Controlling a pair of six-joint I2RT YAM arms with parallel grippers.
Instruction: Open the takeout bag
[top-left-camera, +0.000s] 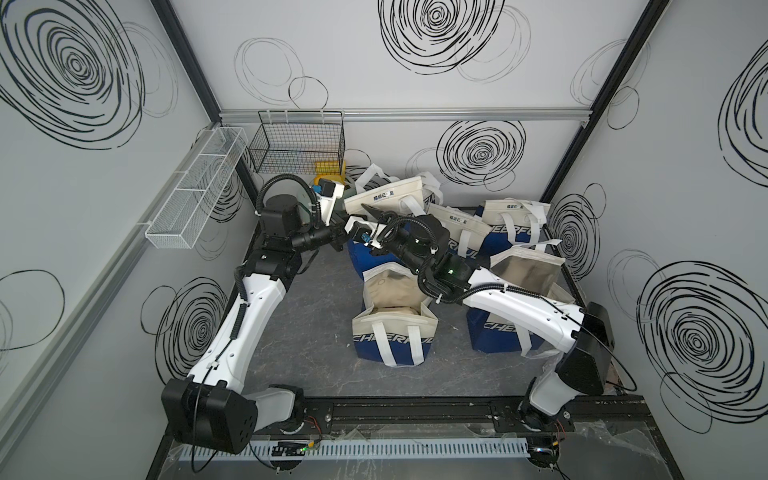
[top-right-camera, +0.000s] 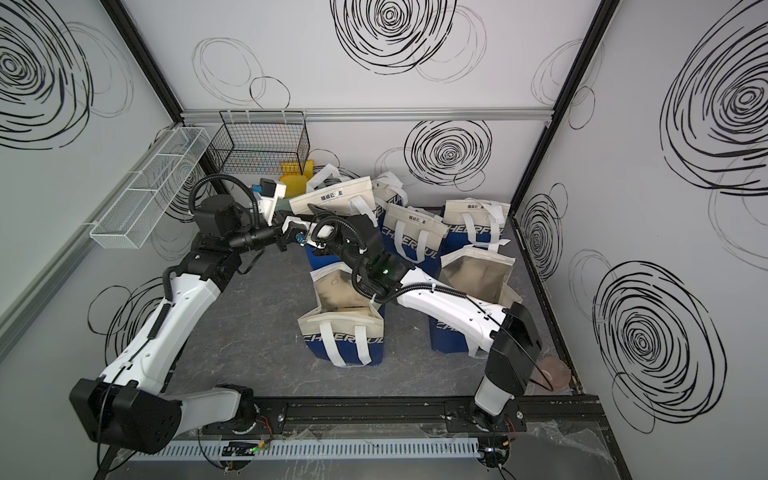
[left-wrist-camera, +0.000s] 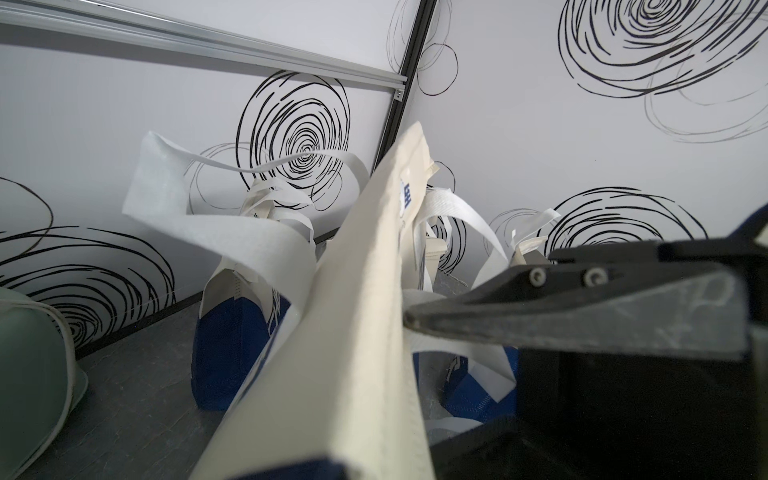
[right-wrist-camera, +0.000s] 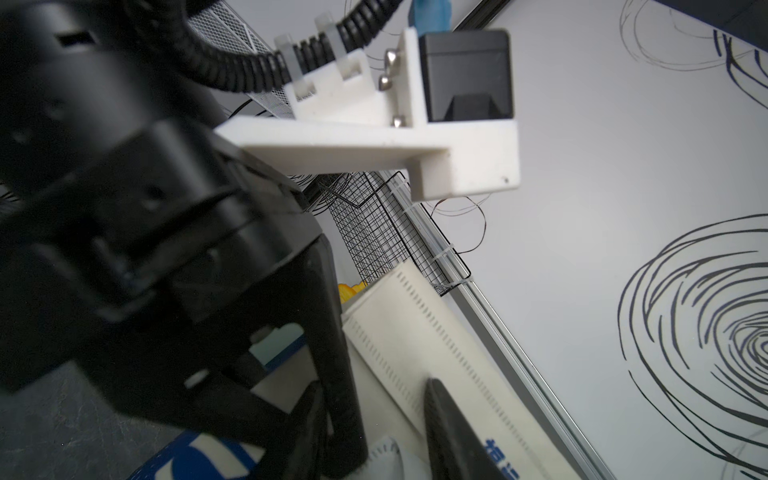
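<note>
A cream-topped blue takeout bag with a folded top stands at the back centre, both grippers at its near side. In the left wrist view its cream edge runs upright beside a black finger. My left gripper meets the right one closely; its fingers look shut, partly hidden. My right gripper is high on that bag's front, at its cream top, by a white piece that looks like a strap; what lies between its fingertips is partly hidden.
Two open bags stand in front, more closed bags at back right. A black wire basket and white rack are at upper left. Floor is clear at front left.
</note>
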